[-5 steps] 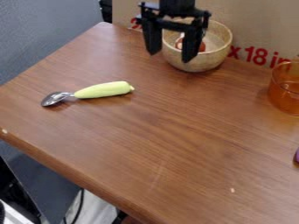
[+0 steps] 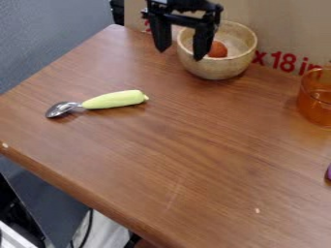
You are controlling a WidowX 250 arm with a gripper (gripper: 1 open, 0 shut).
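My gripper hangs at the top, over the left part of a light wooden bowl at the back of the table. Its two black fingers stand apart, open, with nothing seen held between them. A round orange-red item sits inside the bowl. A metal spoon lies on the left of the table, in line with a pale yellow-green object, perhaps its handle or a separate thing; I cannot tell.
An orange translucent cup stands at the right edge, with a small purple object below it, mostly out of view. A cardboard panel backs the table. The middle and front are clear.
My gripper has moved left and slightly upward from over the bowl's middle, uncovering more of the orange-red item. The objects on the table appear unmoved.
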